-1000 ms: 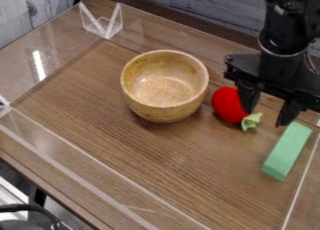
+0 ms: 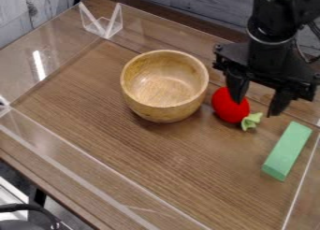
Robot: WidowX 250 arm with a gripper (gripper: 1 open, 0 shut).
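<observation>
My dark grey gripper (image 2: 260, 95) hangs over the table at the upper right, its fingers pointing down and apart, with nothing seen between them. Below it and to the left lies a red object with a green leafy end (image 2: 230, 105). A tan wooden bowl (image 2: 163, 65) sits left of these. A pale green oblong block (image 2: 287, 150) lies right, below the gripper.
A clear wire or plastic basket (image 2: 100, 21) stands at the back left. The brown table (image 2: 112, 159) is bare across the front and left.
The gripper has shifted and risen slightly from over the red object's surroundings; the objects on the table look much as they were.
</observation>
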